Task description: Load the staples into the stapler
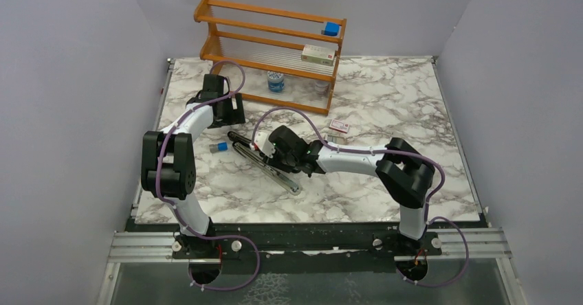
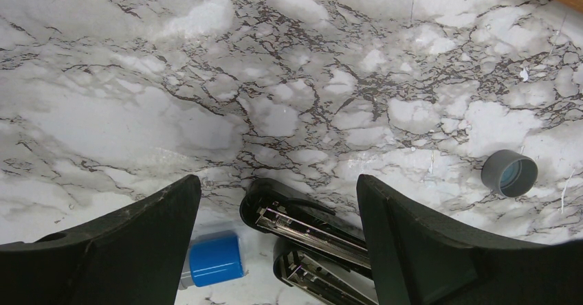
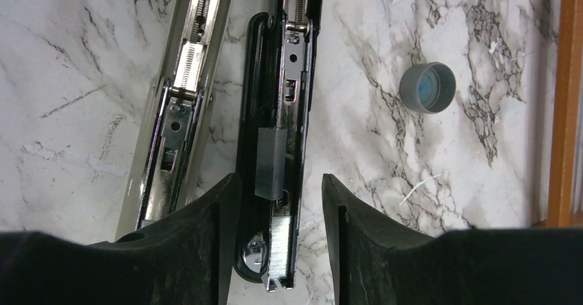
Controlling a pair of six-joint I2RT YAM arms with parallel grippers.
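A dark grey staple strip (image 3: pixel 271 163) leans over the left wall of the opened black stapler's (image 3: pixel 291 116) channel in the right wrist view, tipped and only partly in it. Lighter staples (image 3: pixel 280 240) sit in the channel's front end. My right gripper is open above this stapler, its fingertips apart from the strip on either side in the picture. Left of it lies a second, grey-green stapler (image 3: pixel 172 123), also opened. Behind the staplers' far ends, my left gripper stands open and empty over bare marble.
A blue-capped bottle (image 1: pixel 218 147) lies left of the staplers. Behind them stands a small grey bottle cap (image 3: pixel 427 88). The wooden rack (image 1: pixel 275 63) holds several items at the back. A small red-and-white box (image 1: pixel 339 126) lies right of it; the right side is mostly clear.
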